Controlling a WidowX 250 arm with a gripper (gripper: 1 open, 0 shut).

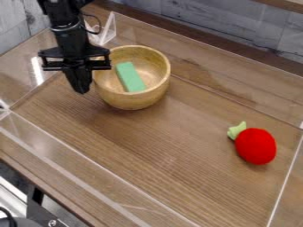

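Observation:
My black gripper [74, 64] is over the left part of the table, at the left rim of a wooden bowl [151, 96]. Whether its fingers touch the bowl is unclear, and I see nothing clearly held. A green block [128, 76] lies inside the bowl. A red tomato-like object [253, 147] with a pale green top sits at the right.
The wooden table [142, 173] is clear across the middle and front. A pale strip with lines runs along its left side.

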